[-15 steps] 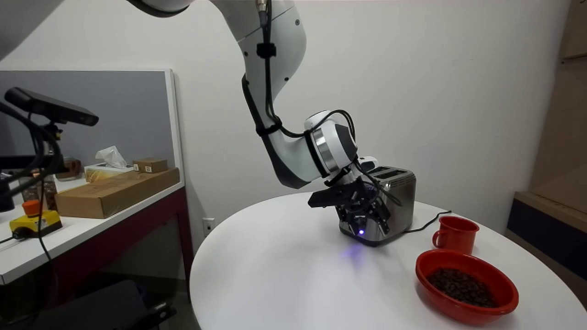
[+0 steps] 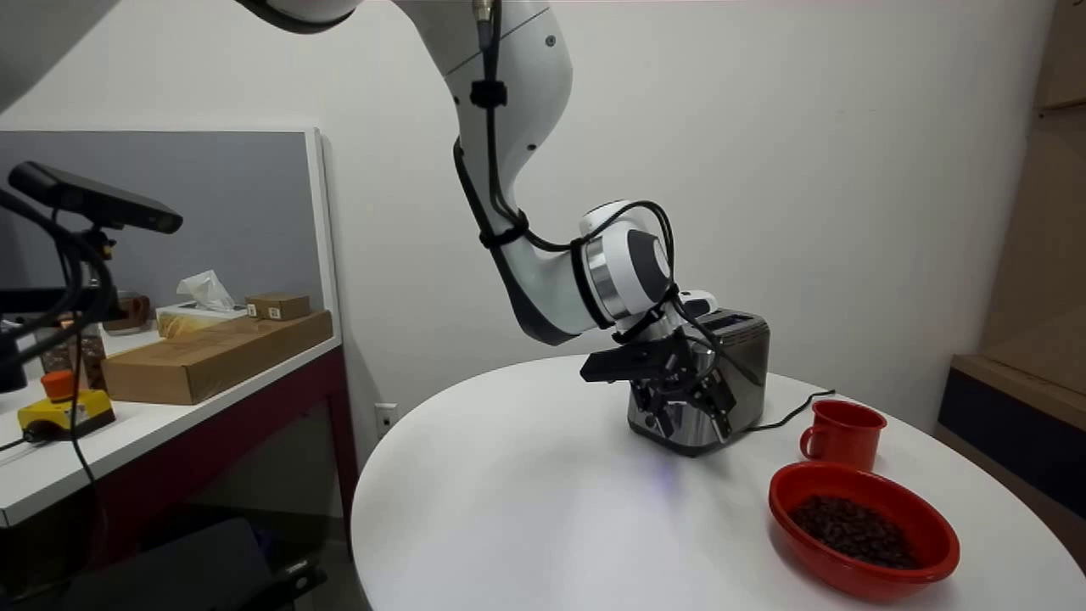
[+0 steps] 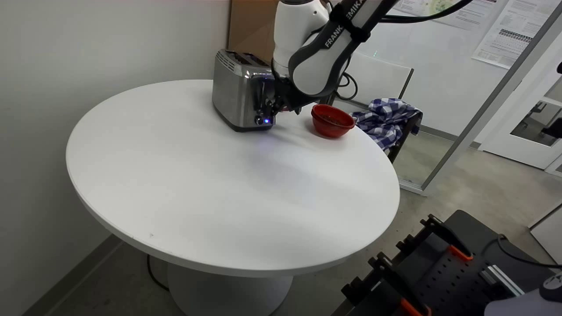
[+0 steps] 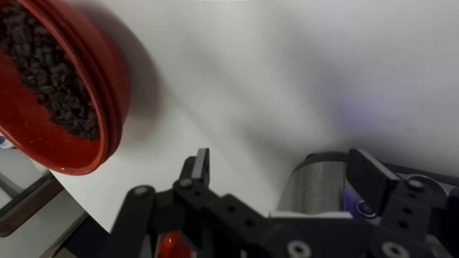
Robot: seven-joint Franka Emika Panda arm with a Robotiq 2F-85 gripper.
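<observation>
A silver toaster (image 2: 750, 356) stands upright on the white round table (image 2: 489, 489), its slots facing up. My gripper (image 2: 694, 421) is low at its front face, fingers pointing down. In the wrist view the gripper is open, its two fingers wide apart. Part of the toaster's metal body (image 4: 312, 185) shows in the gap, and the right finger (image 4: 370, 176) overlaps its control panel. A lit blue button (image 3: 266, 121) glows low on the toaster in exterior view 2. Whether the fingers touch the toaster I cannot tell.
A red bowl (image 2: 789, 535) of dark beans sits at the table's right side, with a red mug (image 2: 850, 438) behind it. The toaster's black cord (image 2: 797, 411) runs toward the mug. Left and front of the table are clear; a wall stands close behind.
In exterior view 1 my gripper has shifted slightly to the right across the toaster's front. The blue light seen in exterior view 1 a second ago is now hidden behind the gripper.
</observation>
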